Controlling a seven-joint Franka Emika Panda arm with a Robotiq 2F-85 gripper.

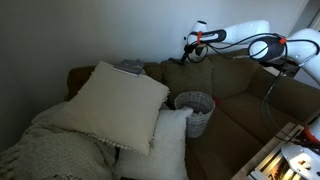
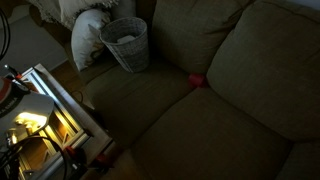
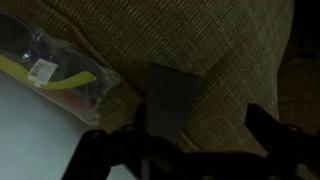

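My gripper (image 1: 186,57) is low over the top of the sofa's backrest, close to the wall. In the wrist view its two dark fingers (image 3: 266,126) stand wide apart, so the gripper is open. Between and ahead of them, a dark flat rectangular object (image 3: 170,98) rests on the brown woven fabric. Its lower part runs into shadow, and I cannot tell what it is. To its left is a clear plastic package (image 3: 62,70) with a yellow strip and a white label.
A grey wicker basket (image 1: 195,113) stands on the sofa seat, beside white pillows (image 1: 115,105). Another dark item (image 1: 130,66) lies along the backrest's top. The wall (image 1: 130,30) rises close behind. Much of the seat (image 2: 220,130) is clear.
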